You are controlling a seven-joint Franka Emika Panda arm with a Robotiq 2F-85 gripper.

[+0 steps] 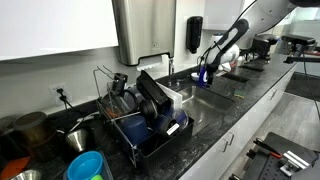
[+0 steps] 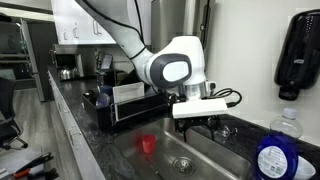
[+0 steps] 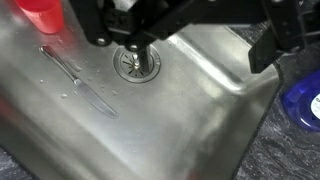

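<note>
My gripper hangs open over the steel sink [image 3: 180,115], its dark fingers wide apart at the top of the wrist view with nothing between them. On the sink floor below lies a table knife [image 3: 78,82], left of the round drain [image 3: 136,64]. A red cup [image 3: 42,14] is partly cut off at the upper left; the same red cup [image 2: 148,144] stands inside the sink in exterior view 2. A blue bottle [image 3: 304,102] shows at the right edge of the wrist view, on the dark counter outside the sink.
A clear bottle with blue liquid [image 2: 276,150] stands on the counter by the sink. The black dish rack [image 1: 165,140] is full of dishes and pans. Pots [image 1: 36,130] and a blue bucket [image 1: 88,166] sit farther along. The sink's near part is clear.
</note>
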